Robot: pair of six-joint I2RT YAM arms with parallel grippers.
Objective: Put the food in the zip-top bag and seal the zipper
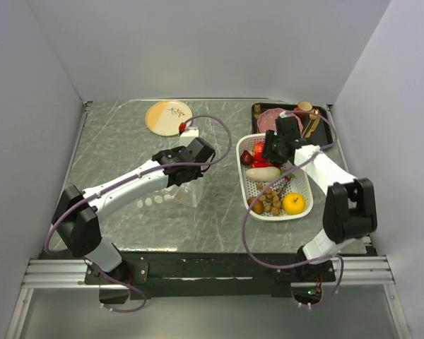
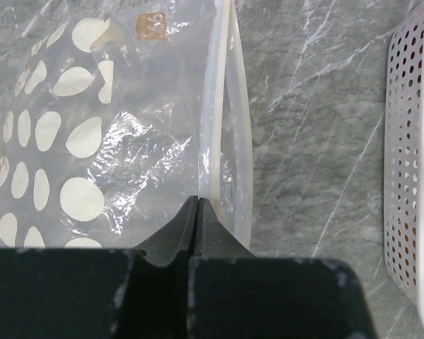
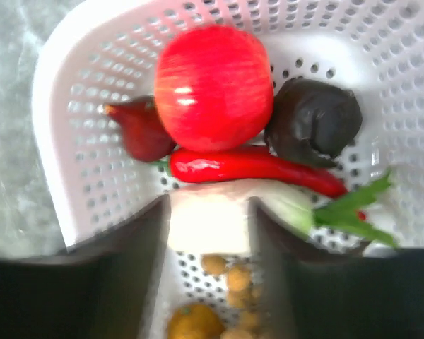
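Observation:
The clear zip top bag [image 2: 141, 134], printed with cream dots, lies flat on the table under my left arm. My left gripper is shut at one zip strip of its mouth; whether film is pinched is hidden. The other strip [image 2: 247, 176] lies slightly apart. Over the white basket [image 1: 246, 191], my right gripper is blurred and part open, holding nothing. A pale long vegetable [image 3: 210, 212] shows between its fingers. Beyond them are a red round fruit [image 3: 213, 88], a red pepper [image 3: 254, 166], a dark round item [image 3: 314, 120] and a small dark red fruit [image 3: 143, 127].
A yellow fruit [image 1: 294, 203] and several small brown pieces [image 1: 271, 201] sit in the basket's front. Behind it is a black tray [image 1: 324, 134] with a pink plate [image 1: 270, 120]. A round plate [image 1: 168, 117] stands back left. Bare table separates bag and basket.

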